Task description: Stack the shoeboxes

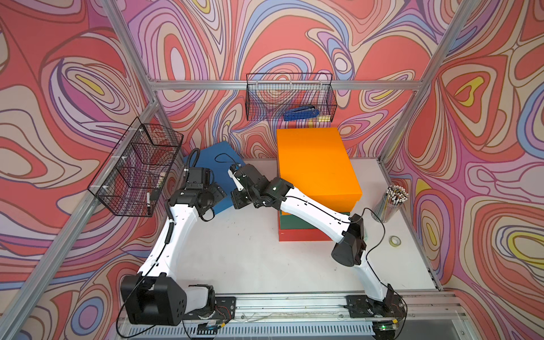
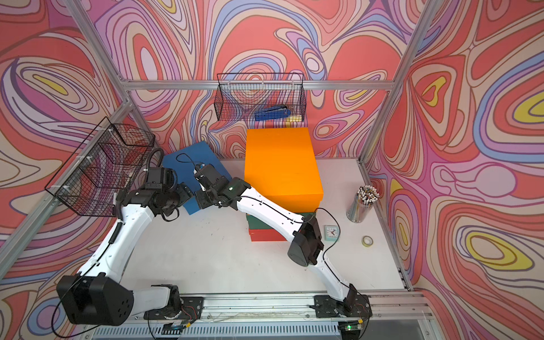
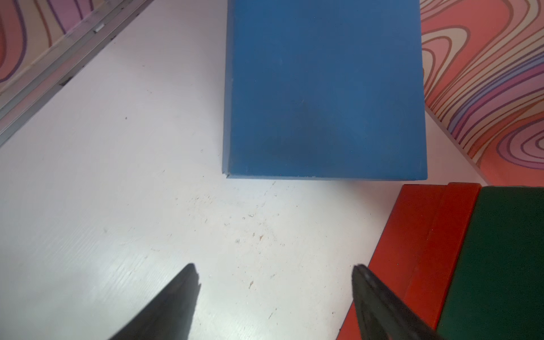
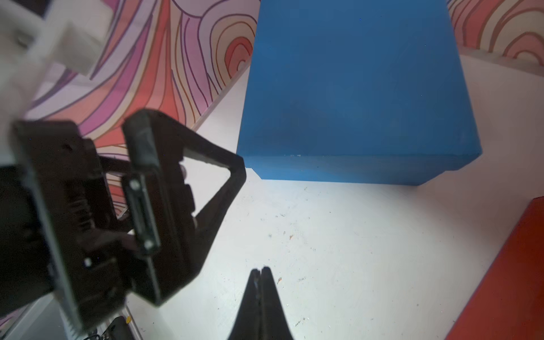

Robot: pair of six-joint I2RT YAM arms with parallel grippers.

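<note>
A blue shoebox point(image 3: 323, 85) lies on the table point(image 3: 141, 215) at the back left, askew. A stack of red point(image 1: 306, 234), green point(image 1: 300, 222) and orange point(image 1: 311, 153) boxes stands right of it. My left gripper hangs over bare table just in front of the blue box, fingers apart, nothing between them. My right gripper has crossed left of the stack, shut with nothing showing between its fingertips, also over the table before the blue box. The two grippers are close together.
Wire baskets hang on the left point(image 1: 136, 170) and back point(image 1: 263, 96) walls. A container of sticks point(image 2: 358, 206), a small clock point(image 2: 331, 232) and a tape roll point(image 2: 367, 240) are at the right. The front middle of the table is clear.
</note>
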